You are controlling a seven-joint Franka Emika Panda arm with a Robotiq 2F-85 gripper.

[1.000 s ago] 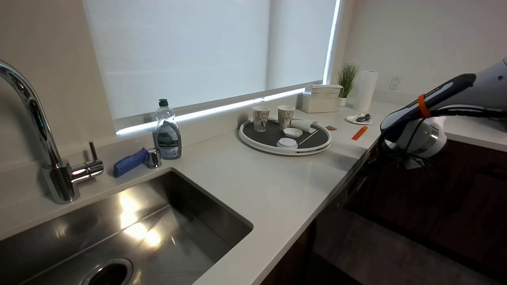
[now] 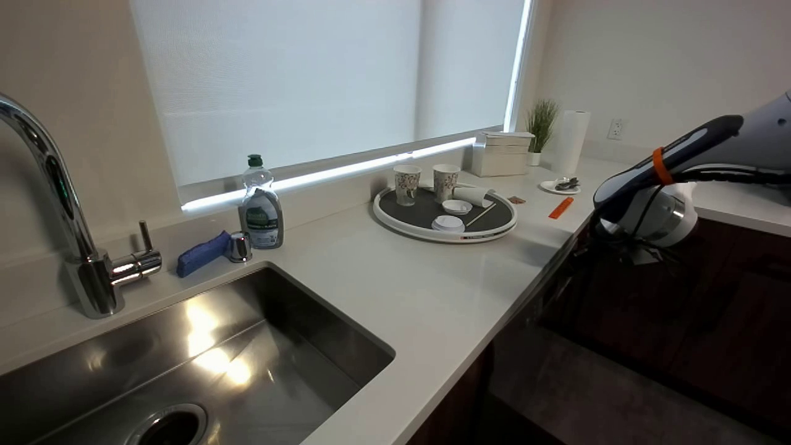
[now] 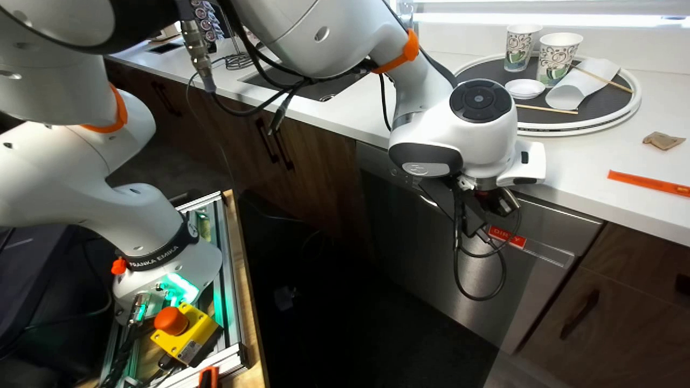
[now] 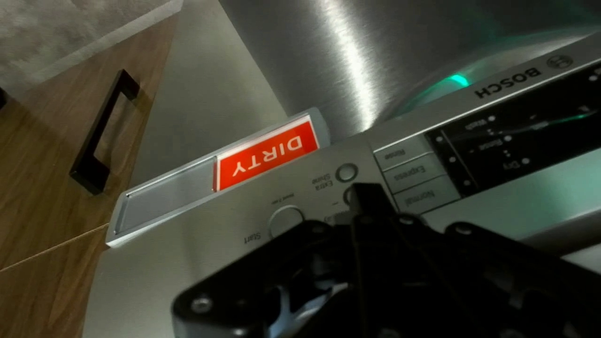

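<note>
My gripper is shut, and nothing shows between its fingers. In the wrist view it stands over the steel front of the Bosch dishwasher (image 4: pixel 169 287), close to the control buttons; whether it touches them I cannot tell. A red DIRTY sign (image 4: pixel 267 153) sits in a clear sliding holder on that front, beside the fingertips. From the second exterior view, the dishwasher (image 3: pixel 446 278) is closed under the counter, with the arm's hand (image 3: pixel 466 142) in front of its top edge. The fingers are mostly hidden by cables there.
On the counter stands a round tray (image 2: pixel 385 220) with paper cups (image 2: pixel 445 182) and lids. An orange strip (image 2: pixel 561 207) lies near the counter edge. A drawer with a black handle (image 4: pixel 104 132) adjoins the dishwasher. Loose cable loops (image 3: pixel 480 297) hang below the hand.
</note>
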